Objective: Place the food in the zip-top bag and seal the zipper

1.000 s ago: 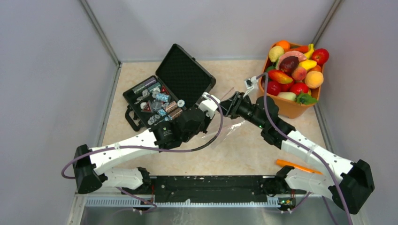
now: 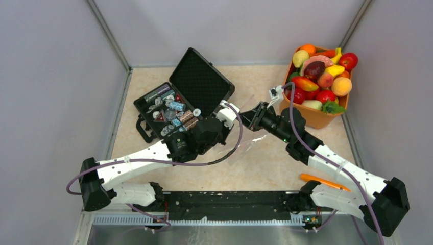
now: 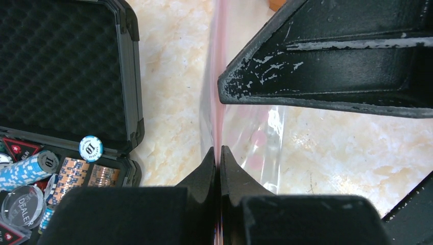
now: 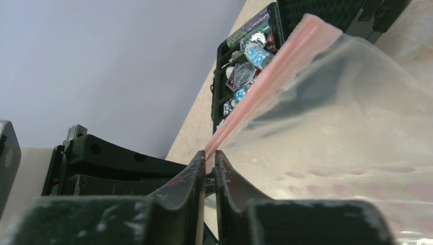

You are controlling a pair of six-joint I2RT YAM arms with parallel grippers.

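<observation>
A clear zip bag with a pink zipper strip hangs between the grippers over the table's middle. My left gripper is shut on the pink strip. My right gripper meets the strip beside it, fingertips close together at the strip's lower end; whether they grip it cannot be told. In the left wrist view the right gripper's dark body reaches over the bag. An orange tub of food stands at the back right; a carrot lies at the front right.
An open black case of poker chips occupies the back left. The table has free room at the front left and front middle.
The right arm has shifted very slightly from where it was about a second ago; the left arm is where it was.
</observation>
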